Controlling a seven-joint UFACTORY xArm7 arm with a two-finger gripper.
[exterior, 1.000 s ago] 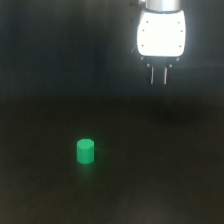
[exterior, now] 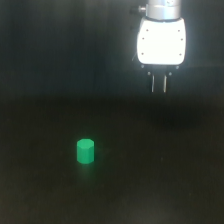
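A small green cylinder [exterior: 85, 152] stands upright on the dark surface, left of centre in the camera view. My gripper [exterior: 159, 90] hangs at the upper right, well above and to the right of the cylinder. Its two thin fingers [exterior: 153, 84] point down and are apart, and nothing shows between them.
The dark tabletop [exterior: 150, 170] looks bare around the cylinder. A dark backdrop [exterior: 60, 50] rises behind it. No obstacle is visible between the gripper and the cylinder.
My gripper has come down a little in the view, its fingers still apart. The green cylinder has not moved.
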